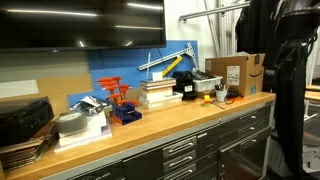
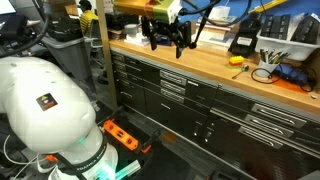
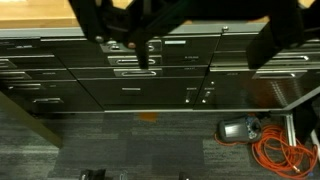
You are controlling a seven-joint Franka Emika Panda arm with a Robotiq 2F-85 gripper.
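Note:
My gripper shows as two dark, blurred fingers at the top of the wrist view. They stand well apart, with no object visible between them. Below lie the black drawer fronts (image 3: 130, 92) and dark floor. In exterior view 2 the arm's dark end hangs in front of the wooden counter (image 2: 213, 66). A small yellow item (image 1: 207, 99), a white cup (image 1: 220, 95) and an orange-handled tool (image 1: 231, 99) rest on the counter, apart from the arm.
The counter also carries red T-handled hex keys (image 1: 115, 90), a stack of books (image 1: 157, 93) and a cardboard box (image 1: 238, 74). Wood lies bare along its front. An orange cable (image 3: 275, 150) and a dark device (image 3: 239, 130) are on the floor.

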